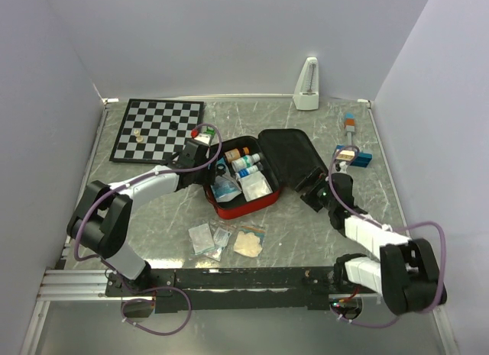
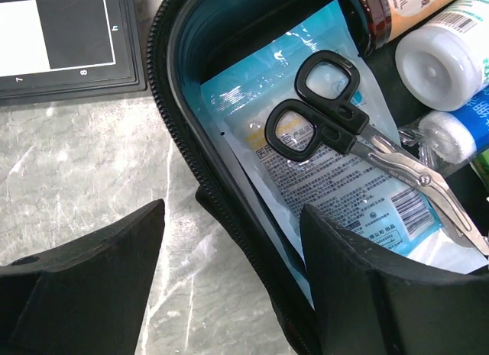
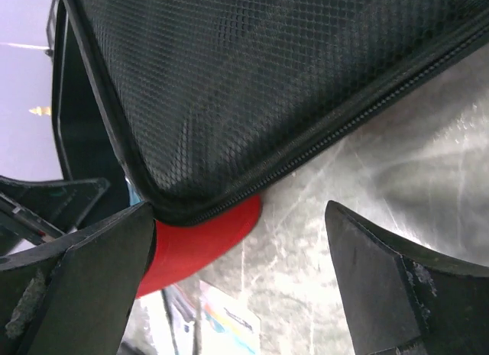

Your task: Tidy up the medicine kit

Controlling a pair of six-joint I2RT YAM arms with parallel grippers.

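Note:
The medicine kit is a red and black case [image 1: 243,209], lying unfolded with its black lid [image 1: 291,153] out to the right. Inside the case sit bottles [image 1: 246,162], a white packet [image 1: 256,185] and a blue-white packet [image 2: 336,179] with black-handled scissors [image 2: 328,122] on top. My left gripper is open, its fingers on either side of the case's left rim; whether they touch it cannot be told. At the lid's front right edge, my right gripper is open, the lid's corner [image 3: 179,206] showing near its left finger.
Bagged supplies [image 1: 248,241] and white packets [image 1: 202,238] lie in front of the case. A chessboard [image 1: 157,131] stands behind left, a white metronome [image 1: 307,84] at the back, and a blue block object [image 1: 359,156] at far right. The front right table is clear.

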